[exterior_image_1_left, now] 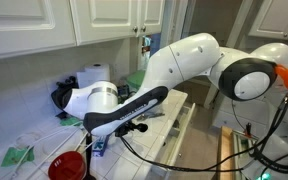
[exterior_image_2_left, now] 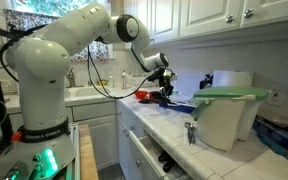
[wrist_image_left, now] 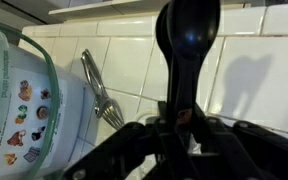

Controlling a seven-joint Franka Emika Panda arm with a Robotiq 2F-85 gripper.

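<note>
In the wrist view a black utensil with a rounded, spoon-like end (wrist_image_left: pixel 191 28) rises from my gripper, which is shut on its narrower part. The utensil stands over the white tiled counter (wrist_image_left: pixel 242 88). A silver fork (wrist_image_left: pixel 102 92) lies on the tiles to its left, apart from the gripper. In the first exterior view my gripper (exterior_image_1_left: pixel 130 129) is over the counter, with dark parts around it; its fingertips are too small to make out there. The second exterior view shows the gripper (exterior_image_2_left: pixel 165 91) small and far off.
A white container with printed pictures (wrist_image_left: pixel 19 132) and a clear, green-edged item fill the wrist view's left side. A red bowl (exterior_image_1_left: pixel 67 166) stands near the arm. A white bin (exterior_image_2_left: pixel 217 122) and a silver utensil (exterior_image_2_left: pixel 190 134) are on the counter. An open drawer (exterior_image_1_left: pixel 180 137) juts out.
</note>
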